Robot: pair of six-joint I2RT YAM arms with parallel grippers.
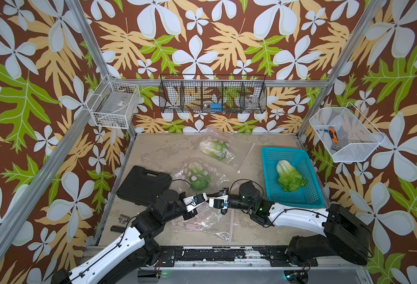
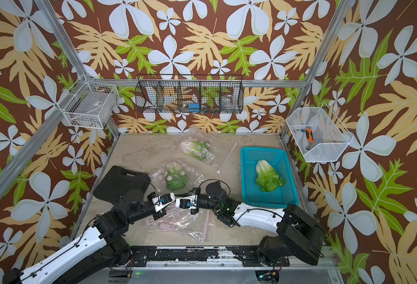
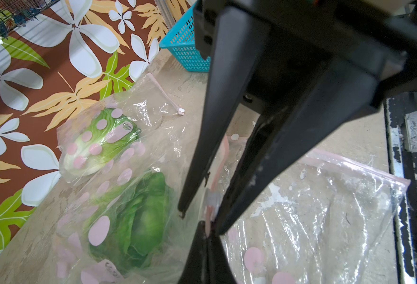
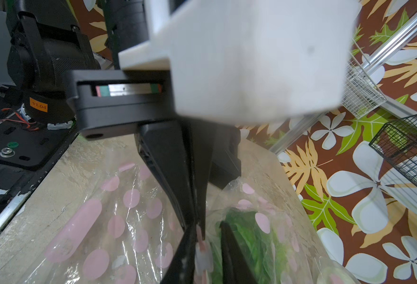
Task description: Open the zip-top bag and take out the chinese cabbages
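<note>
The nearer cabbage (image 1: 199, 179) lies inside a clear bag with pink dots (image 3: 99, 229). My left gripper is shut on the pink zip edge of this bag, the thin strip showing at its tips. Facing it, my right gripper stands part open around the same edge, its fingers (image 4: 237, 258) apart from the strip. Behind lies a second bagged cabbage (image 1: 212, 147). A loose cabbage (image 1: 290, 176) rests in the blue-green basket (image 1: 275, 201). An empty dotted bag (image 3: 322, 222) lies flat in front.
A black case (image 1: 142, 184) occupies the left of the table. Wire baskets hang around the edges: white on the left (image 1: 116, 106), black at the back (image 1: 189, 97), white on the right (image 1: 350, 151). Bare table shows between the bags and the blue-green basket.
</note>
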